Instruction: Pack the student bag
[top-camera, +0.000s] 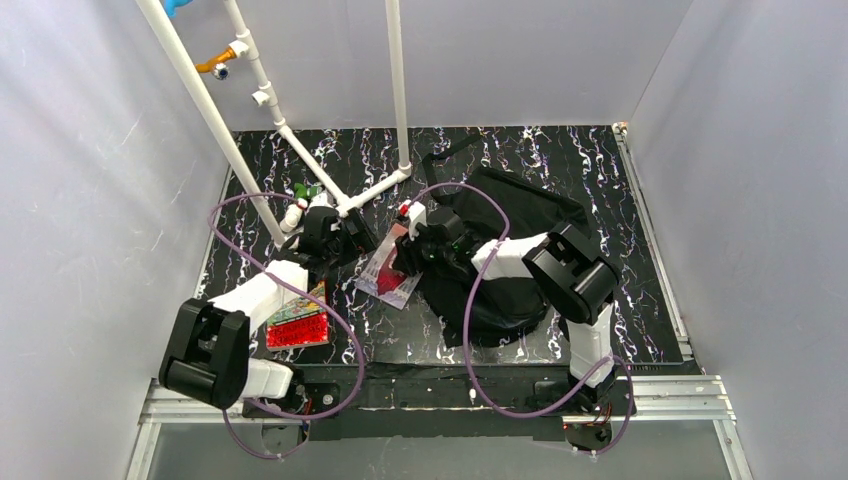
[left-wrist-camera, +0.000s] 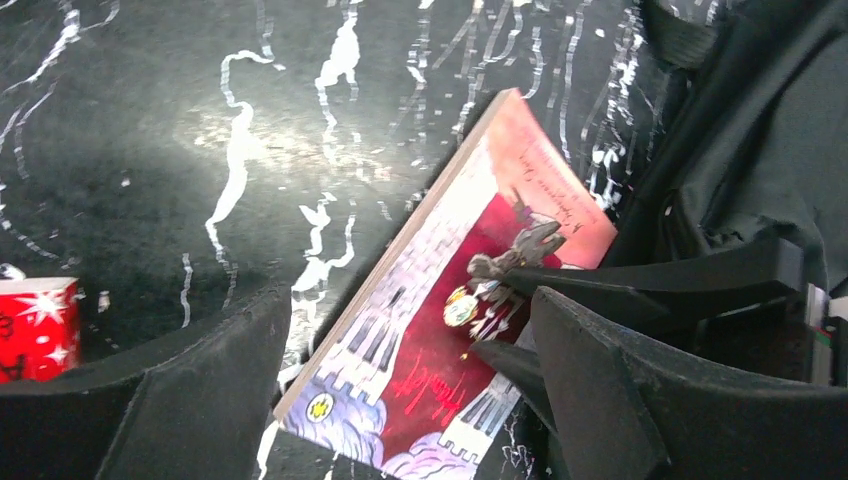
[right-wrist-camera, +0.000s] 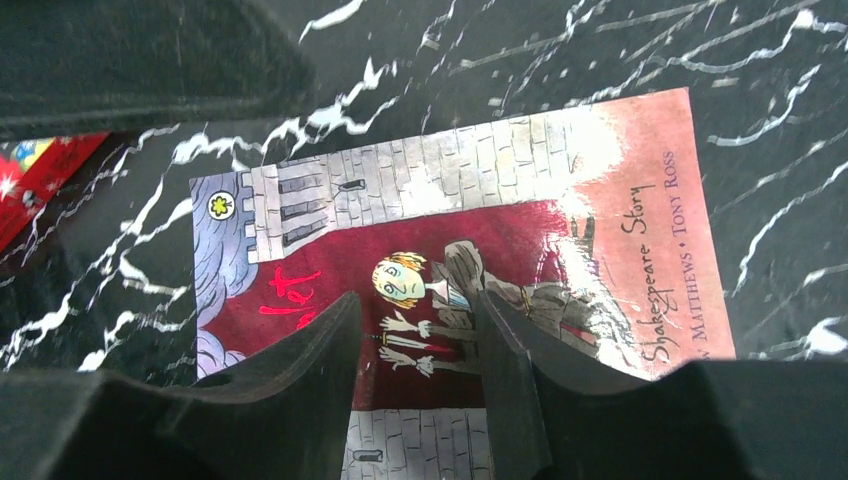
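The pink-and-red Shakespeare Story book (top-camera: 385, 275) (left-wrist-camera: 420, 330) (right-wrist-camera: 600, 150) lies flat on the marble floor beside the black bag (top-camera: 510, 300) (left-wrist-camera: 760, 150). My right gripper (top-camera: 405, 255) is over the book, its two fingers part open against the cover, with nothing visibly between them but the cover beneath. My left gripper (top-camera: 350, 240) hovers left of the book, fingers wide apart in the left wrist view. A second red book (top-camera: 298, 330) (left-wrist-camera: 30, 330) lies at the lower left, partly under the left arm.
White pipes (top-camera: 375, 188) with coloured fittings stand at the back left, close behind both grippers. The bag fills most of the right half of the floor. Bare floor shows between the books and along the right edge.
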